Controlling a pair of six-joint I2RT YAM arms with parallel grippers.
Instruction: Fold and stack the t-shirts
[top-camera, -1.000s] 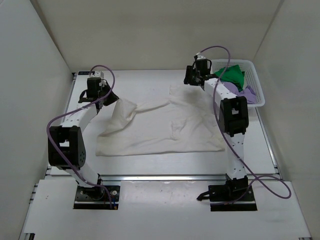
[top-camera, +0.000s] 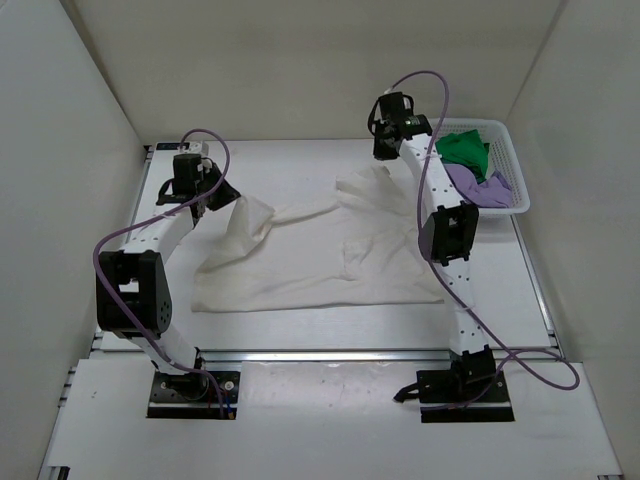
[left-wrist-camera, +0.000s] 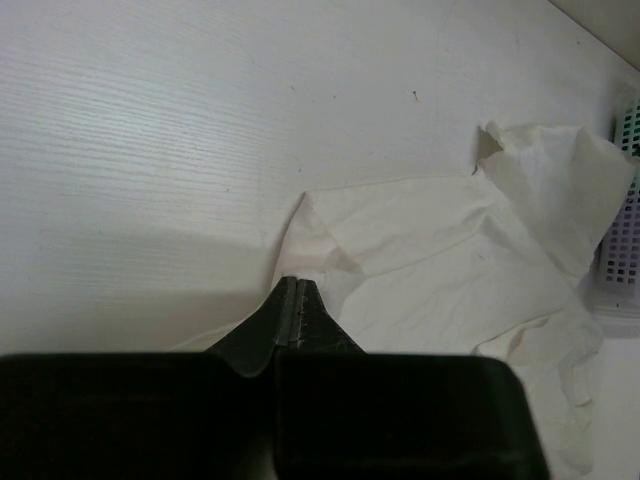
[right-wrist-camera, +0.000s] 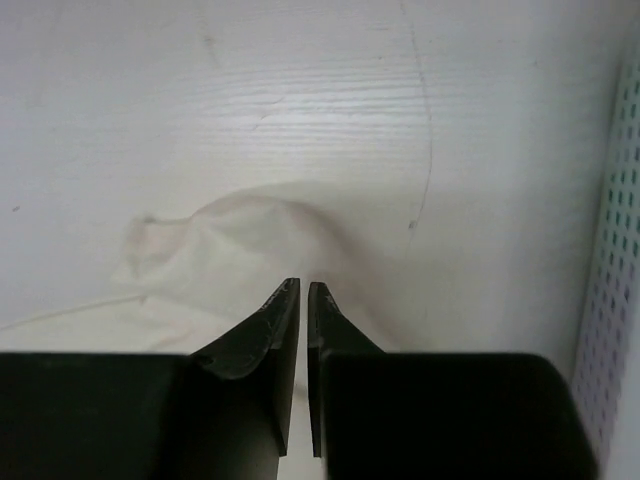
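An off-white t-shirt (top-camera: 310, 265) lies spread over the table, its left side raised in a loose drape. At the top of that drape, my left gripper (top-camera: 236, 195) is shut on the shirt; in the left wrist view its fingertips (left-wrist-camera: 290, 290) meet where the cloth edges come together. Past the shirt's upper right corner hovers my right gripper (top-camera: 384, 153). Its fingers (right-wrist-camera: 275, 330) are nearly together, with only a thin gap and no cloth clearly gripped. Blurred cloth (right-wrist-camera: 240, 245) lies beneath them. A raised fold (left-wrist-camera: 560, 190) stands at the shirt's far corner.
On the right, a white perforated basket (top-camera: 490, 129) holds a green cloth (top-camera: 463, 150) and a purple cloth (top-camera: 485, 190). It stands close to my right arm. Bare table shows behind the shirt and along its front.
My right gripper has shifted left and the right arm has swung inward. The shirt's upper right corner has changed shape, its edge now bunched nearer that gripper. My left arm stays put.
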